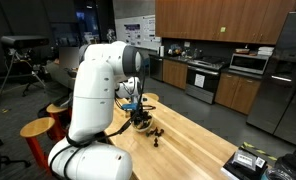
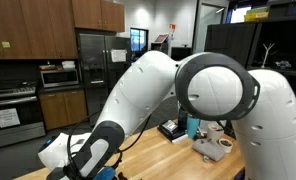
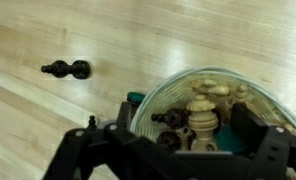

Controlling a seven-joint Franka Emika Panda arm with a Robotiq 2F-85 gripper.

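Note:
Below my gripper is a pale round bowl (image 3: 148, 103) holding chess pieces. The fingers stand open, with the fingers on either side of a light wooden piece (image 3: 201, 116) that stands out among the others. Dark pieces (image 3: 171, 118) lie beside it in the bowl. Part of the bowl's right side is hidden behind a finger (image 3: 250, 130). Outside the bowl, a black chess piece (image 3: 66, 69) lies on its side on the table. Exterior view 1 has the gripper low over the bowl, its tips hard to make out.
Several small dark pieces (image 1: 157, 132) are on the wooden table (image 1: 188, 150) near the bowl. A black device (image 1: 246, 163) sits toward the table's right end. Between them the tabletop is largely clear. Stools (image 1: 36, 127) stand left of the table.

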